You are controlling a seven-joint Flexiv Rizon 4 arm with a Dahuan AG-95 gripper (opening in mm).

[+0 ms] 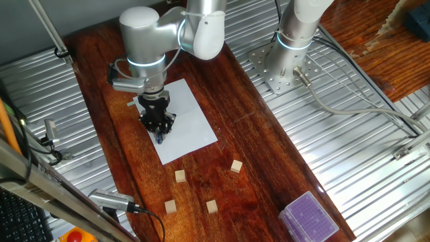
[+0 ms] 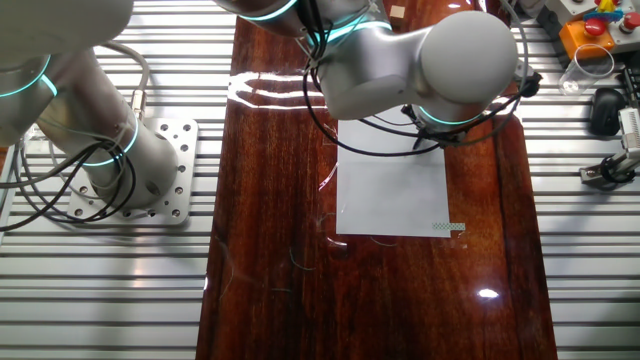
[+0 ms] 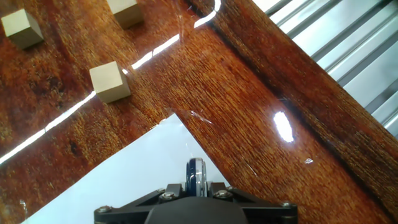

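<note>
My gripper [image 1: 158, 132] points down over the left part of a white sheet of paper [image 1: 191, 134]. In the wrist view, the gripper is shut on a slim dark blue and silver object [image 3: 198, 169], which looks like a marker or pen. Its lower end is hidden, so I cannot tell whether it touches the paper. No marks show on the bare part of the sheet. The arm covers the gripper in exterior view 2, where the paper [image 2: 390, 205] lies flat on the table.
Several small wooden cubes, one of them [image 3: 110, 82] close to the paper's corner, sit on the brown table [image 1: 259, 195]. A purple-topped box [image 1: 312, 218] stands near the table's edge. A camera [image 1: 111, 200] is mounted beside the table. Wood between paper and box is mostly clear.
</note>
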